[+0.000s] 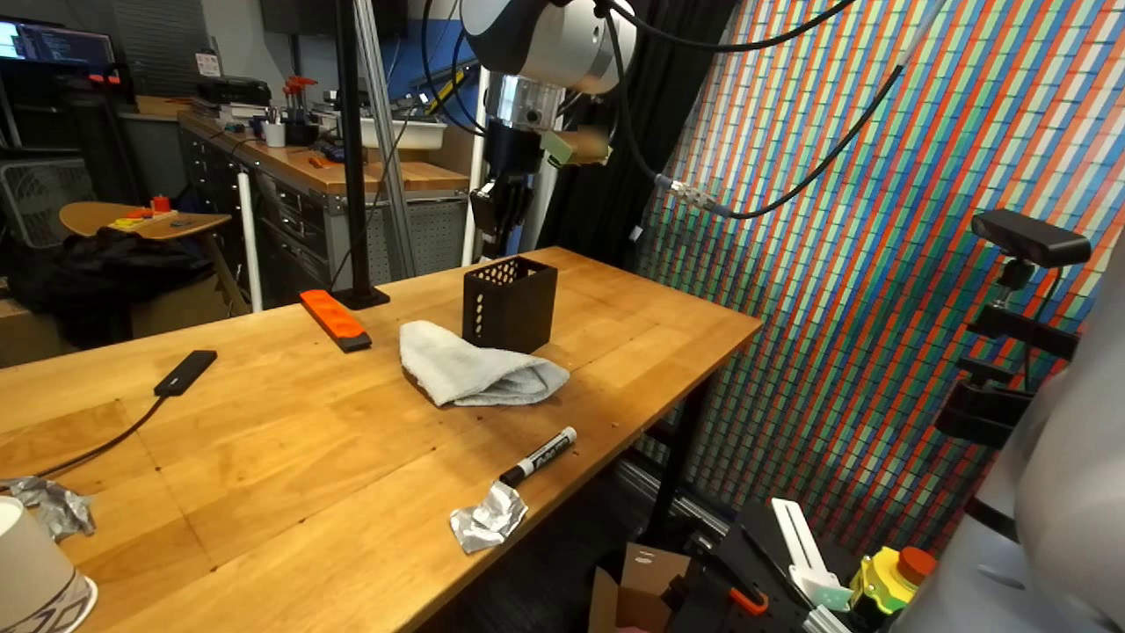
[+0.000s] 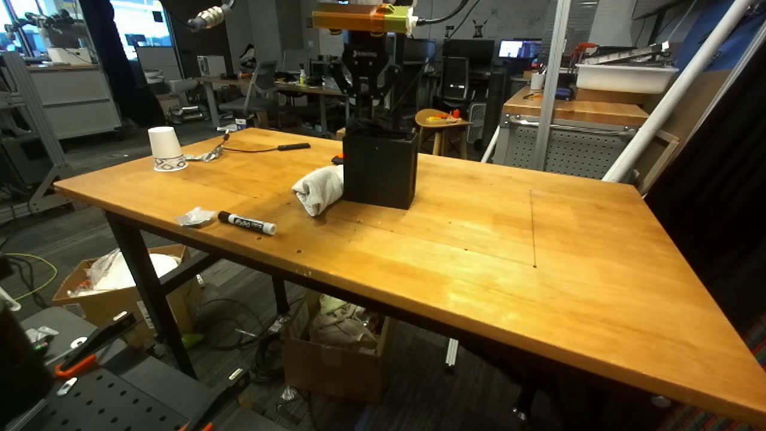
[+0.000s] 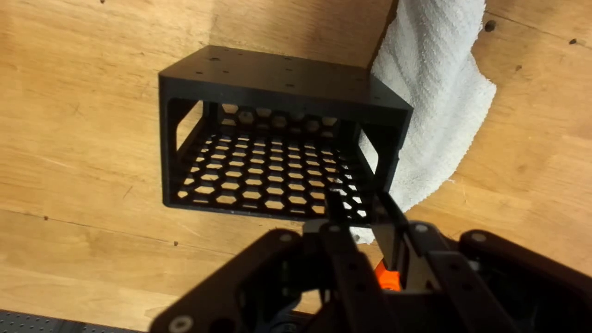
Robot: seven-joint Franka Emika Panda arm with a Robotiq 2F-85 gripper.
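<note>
A black open-topped box (image 1: 511,308) with perforated sides stands upright on the table. In the wrist view, the inside of the black box (image 3: 261,172) shows a honeycomb pattern and no contents. My gripper is open, and nothing shows between its fingers; the fingertips overlap one edge of the box in that view. From the side, the gripper (image 1: 496,249) hangs above and behind the box. A folded grey-white cloth (image 1: 480,366) lies against or close beside the box; the wrist view also has the cloth (image 3: 438,94) along its right side.
A black-and-white marker (image 1: 540,457) and crumpled foil (image 1: 488,517) lie near one table edge. An orange-and-black object (image 1: 335,320), a black cabled device (image 1: 185,373) and a paper cup (image 2: 166,149) stand or lie elsewhere. Clear tabletop (image 2: 574,258) extends beyond the box.
</note>
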